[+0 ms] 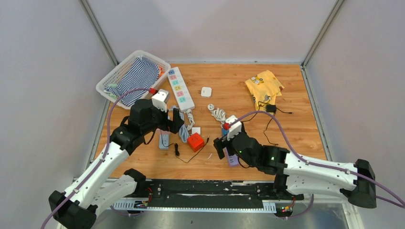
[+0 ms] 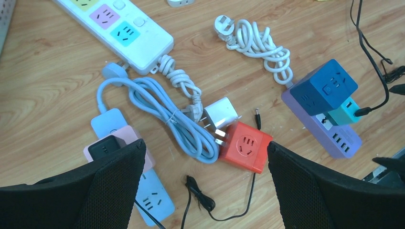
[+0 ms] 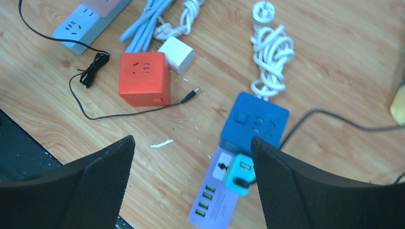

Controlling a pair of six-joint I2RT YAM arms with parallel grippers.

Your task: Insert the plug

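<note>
On the purple power strip (image 2: pixel 325 136) sit a dark blue cube (image 2: pixel 329 86) and a small teal plug (image 2: pixel 345 113) with a black cable. Over that strip my right gripper hangs open, its fingers (image 3: pixel 296 191) empty. At the left, my left gripper is also open and empty, above a red cube adapter (image 2: pixel 246 148) and a light blue strip (image 2: pixel 154 198). A pink cube (image 2: pixel 143 150) with a black plug (image 2: pixel 106 147) in it sits on the light blue strip. Beside the red cube lies a white adapter (image 2: pixel 220 112), its prongs showing.
A long white power strip (image 1: pixel 180 88), a white basket (image 1: pixel 106 87) with striped cloth, and a yellow bag (image 1: pixel 263 88) lie further back. Thin black cables (image 3: pixel 129 114) cross the wood. Between the red cube and purple strip the table is mostly clear.
</note>
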